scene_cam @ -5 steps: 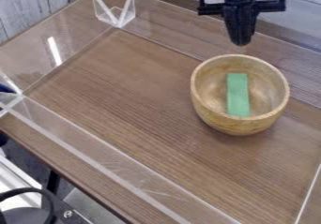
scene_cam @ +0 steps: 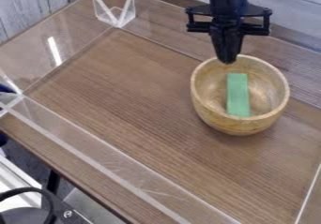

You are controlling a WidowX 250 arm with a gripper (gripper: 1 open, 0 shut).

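My black gripper (scene_cam: 227,53) hangs just above the back rim of a light wooden bowl (scene_cam: 215,112), its tip pointing down and shut, with nothing visible between its fingers. Inside the bowl lies a green rectangular block (scene_cam: 237,94), lengthwise front to back.
The wooden tabletop (scene_cam: 113,104) is mostly clear left of and in front of the bowl. A clear angular plastic piece (scene_cam: 115,12) stands at the back left. Black cables (scene_cam: 25,204) lie beyond the table's edge at the lower left.
My gripper has come down from higher up behind the bowl to just over its rim. The bowl and green block have stayed in place.
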